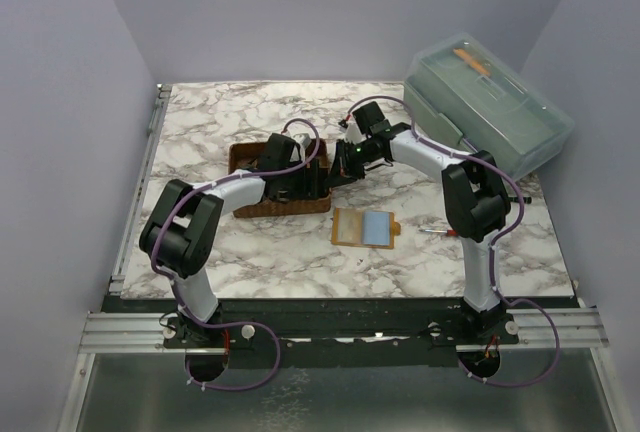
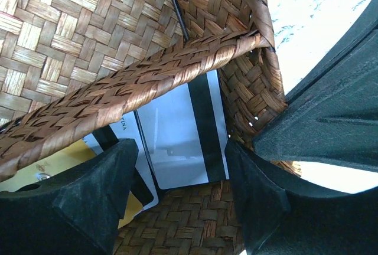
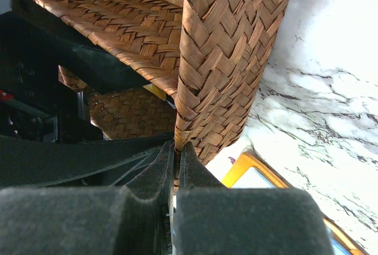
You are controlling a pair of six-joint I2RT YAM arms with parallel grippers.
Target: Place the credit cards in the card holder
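Inside the woven basket (image 1: pixel 290 208) lie cards. A white card with a black stripe (image 2: pixel 171 137) rests at the basket's end in the left wrist view, beside another striped card (image 2: pixel 142 172) and a yellow card (image 2: pixel 65 163). My left gripper is open over the white card, one finger on either side of it; whether they touch it cannot be told. My right gripper is shut on the basket's thin wall edge (image 3: pixel 189 78) at its right corner. Just in front of the basket lies the card holder (image 1: pixel 363 228), with a blue side and a clear side.
A woven divider (image 2: pixel 118 95) crosses the basket close to the left fingers. At the back right stands a large translucent green box (image 1: pixel 490 102). A red-handled tool (image 1: pixel 440 232) lies at the right. The front left of the marble table is clear.
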